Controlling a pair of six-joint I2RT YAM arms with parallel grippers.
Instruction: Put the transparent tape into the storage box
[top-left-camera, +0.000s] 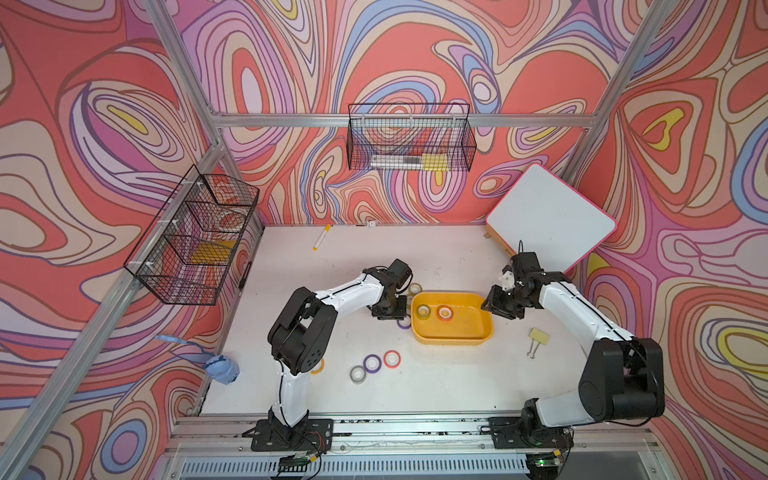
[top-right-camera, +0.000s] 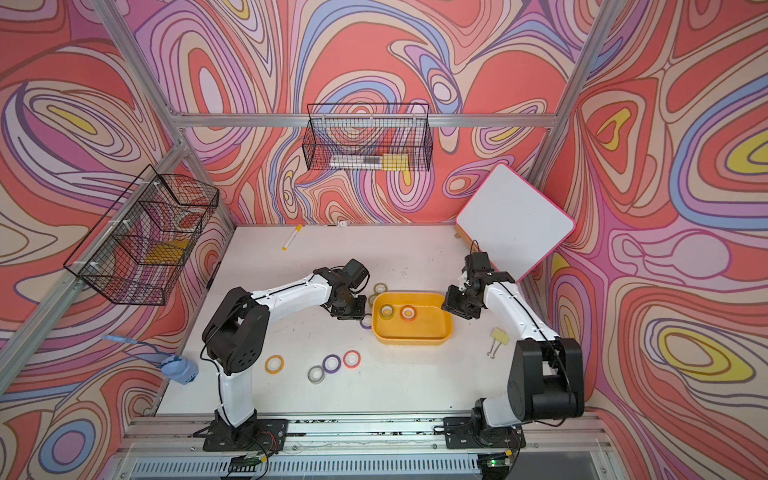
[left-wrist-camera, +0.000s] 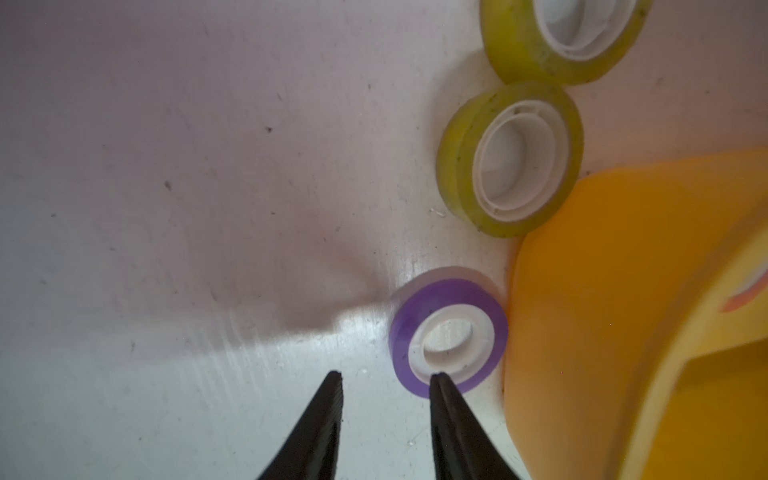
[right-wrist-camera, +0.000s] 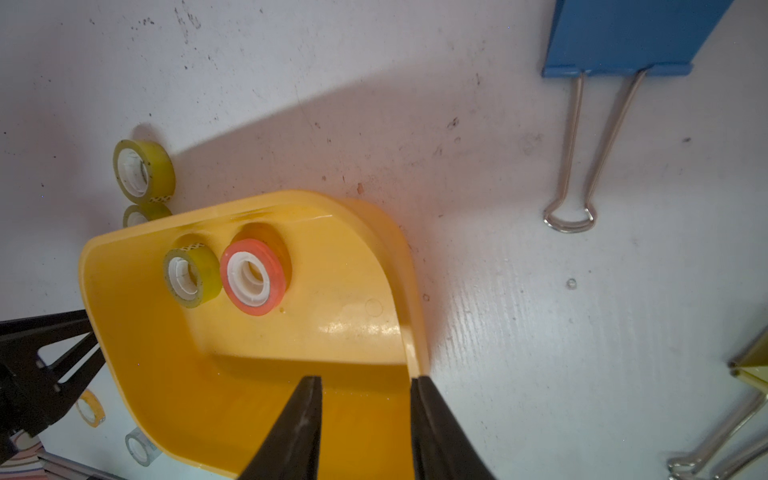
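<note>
My left gripper hangs open and empty above the table, just left of the yellow storage box (top-left-camera: 452, 340). In its wrist view, a purple tape roll (left-wrist-camera: 420, 312) and two transparent yellowish tape rolls (left-wrist-camera: 460, 176) lie along the box's outer left wall. My right gripper is open and empty over the box's right end. Inside the box lie a transparent yellowish tape (right-wrist-camera: 203, 276) and a red tape (right-wrist-camera: 273, 276).
Orange (top-right-camera: 274, 371), grey (top-right-camera: 316, 380), purple (top-right-camera: 331, 370) and red (top-right-camera: 351, 365) rolls lie front left. A blue binder clip (right-wrist-camera: 624, 36) and a yellow one (top-right-camera: 499, 335) lie by the right arm. A white board (top-left-camera: 548, 216) stands back right.
</note>
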